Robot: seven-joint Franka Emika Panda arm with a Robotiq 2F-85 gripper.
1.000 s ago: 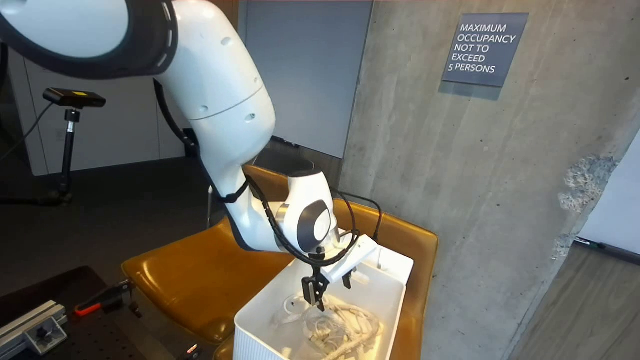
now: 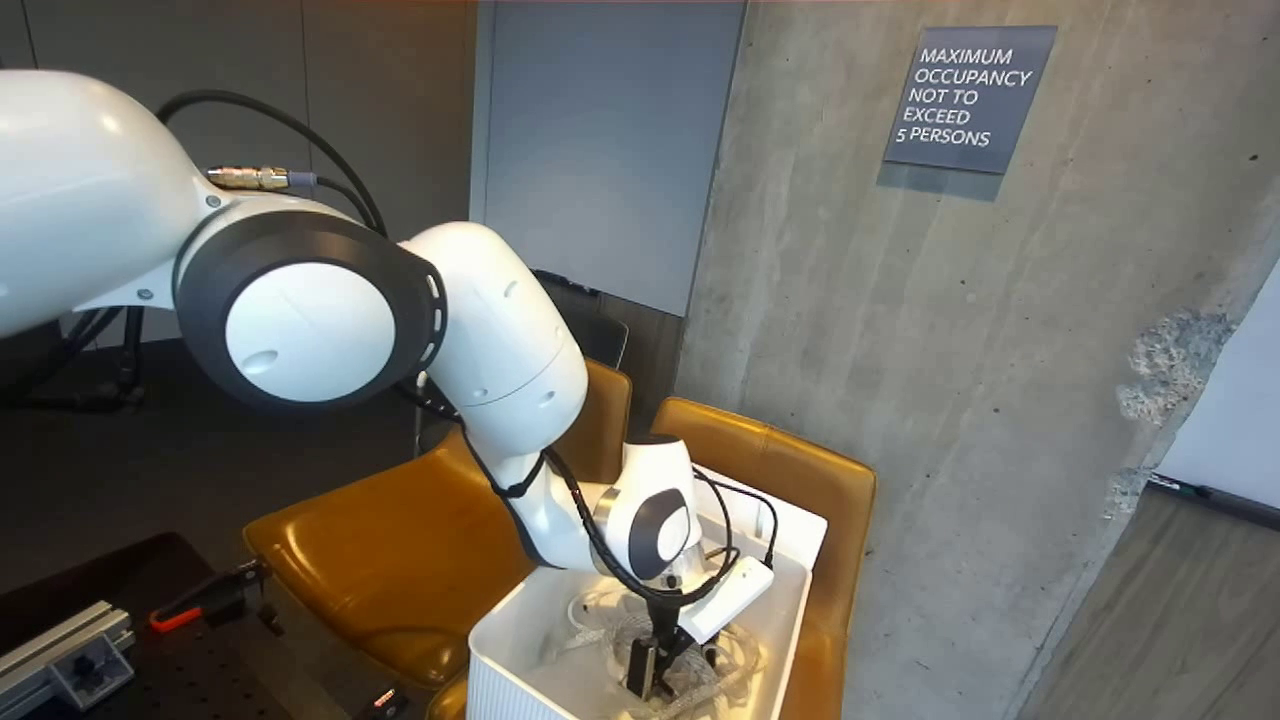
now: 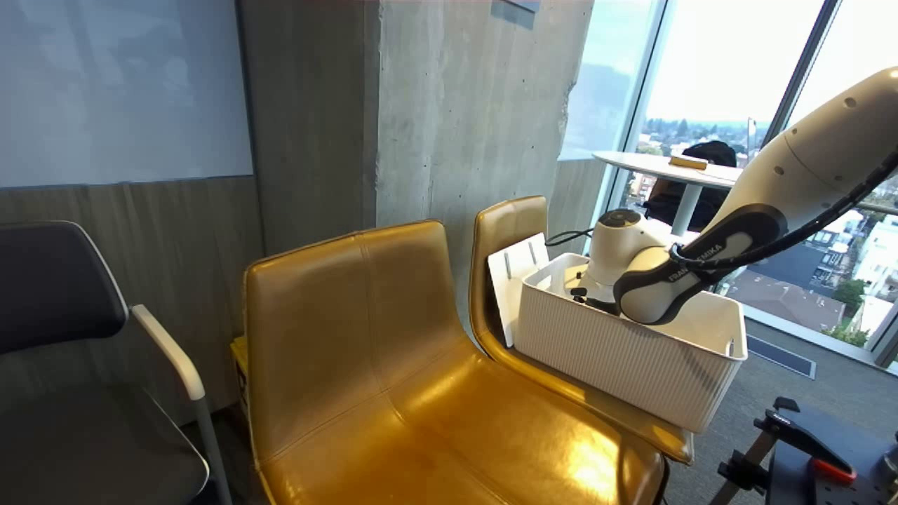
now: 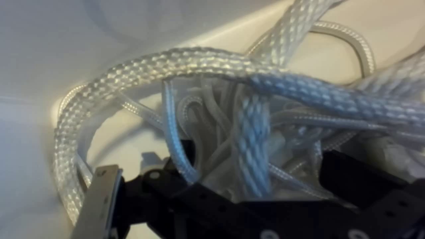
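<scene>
Deep inside the white bin (image 2: 504, 642) my gripper (image 2: 672, 672) points downward, its fingers apart. A tangle of white cables and rope (image 2: 744, 666) lies around it on the bin floor. Seen from the wrist, one black finger with a metal plate (image 4: 99, 203) is at the left and a dark finger (image 4: 354, 175) is at the right. Between and above them run thick braided rope (image 4: 171, 61) and thinner cords (image 4: 171, 123). The lower parts of the tangle are hidden behind the gripper. In exterior view 2, the bin wall (image 3: 606, 358) hides my fingers.
The bin rests on a tan chair (image 3: 509, 214), with a white panel (image 3: 509, 286) leaning behind it. Another tan chair (image 3: 353, 311) stands alongside. A dark table (image 2: 192, 660) with clamps is at the lower left. Bin walls surround my gripper closely.
The arm has come down and slightly right, bringing the gripper from above the tangle to down among the cables in the bin.
</scene>
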